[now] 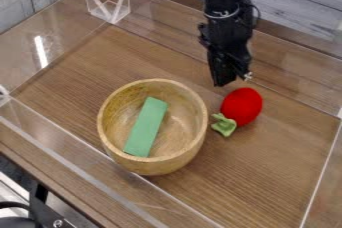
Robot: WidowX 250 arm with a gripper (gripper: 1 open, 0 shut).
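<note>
My black gripper [231,70] hangs over the table behind the red object, its fingers pointing down; it looks shut, with nothing visible between them. The red object [242,105], round with a green leafy top [223,124], lies to the right of a wooden bowl [116,117]. A green block [144,127] lies inside the bowl.
The wooden table [67,72] is clear at the left, at the back right and at the front right. A clear plastic object [107,2] stands at the back left.
</note>
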